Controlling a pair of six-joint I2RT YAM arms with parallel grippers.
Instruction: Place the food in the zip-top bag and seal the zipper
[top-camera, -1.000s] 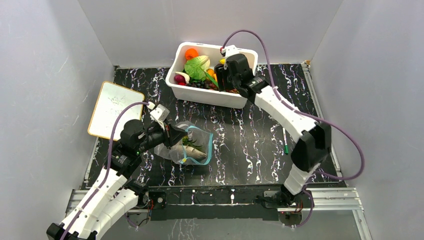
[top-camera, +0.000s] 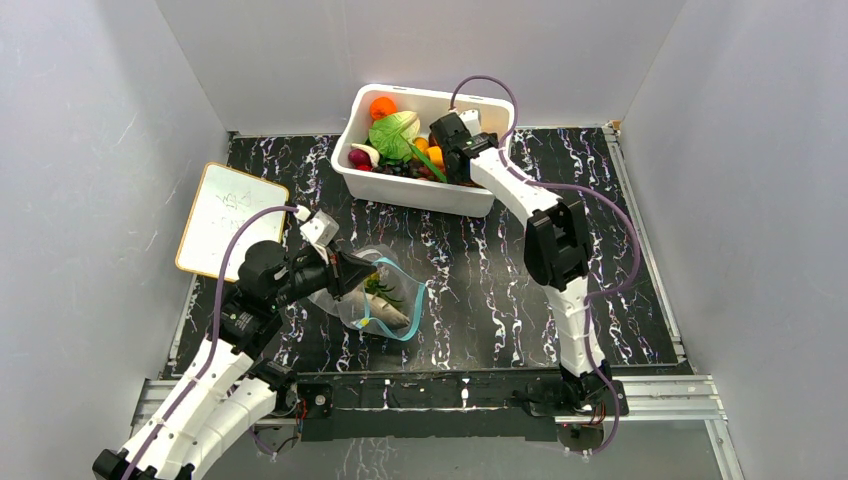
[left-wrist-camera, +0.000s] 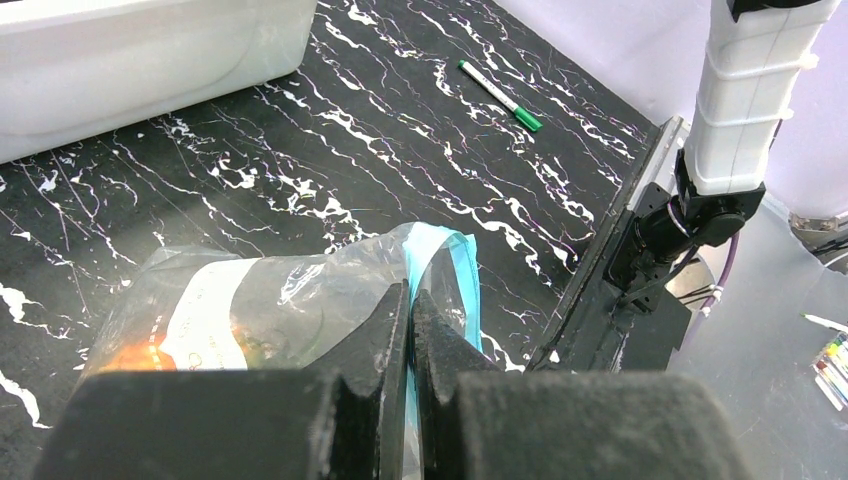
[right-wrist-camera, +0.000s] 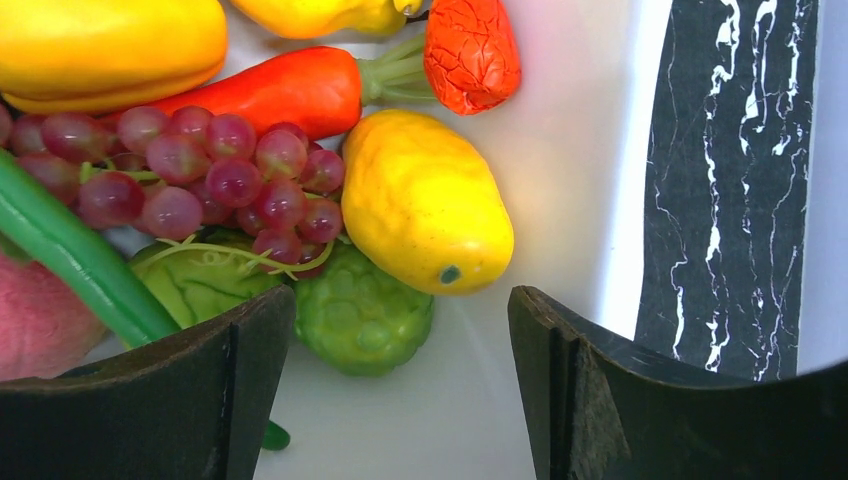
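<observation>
The clear zip top bag (top-camera: 402, 290) with a blue zipper edge lies on the dark table, a pale fish-like item (top-camera: 382, 308) and something green inside it. On its upper rim my left gripper is shut, the blue strip (left-wrist-camera: 424, 248) between its fingers. The white bin (top-camera: 420, 194) holds the food. Over the bin's right part, my right gripper stands open with nothing between its fingers. Just beyond the fingertips, a green round vegetable (right-wrist-camera: 365, 312) and a yellow fruit (right-wrist-camera: 428, 200) lie in the bin, with red grapes (right-wrist-camera: 232, 180) to their left.
A whiteboard (top-camera: 232, 220) lies at the left. A green-capped marker (left-wrist-camera: 500, 96) rests on the table's right side. Bin walls (right-wrist-camera: 590, 180) rise close to the right gripper. Table space between bag and bin is clear.
My right gripper has gone down into the bin, its arm swinging left, and stays open. The left gripper keeps its place on the bag's rim; the bag's opening has shifted slightly.
</observation>
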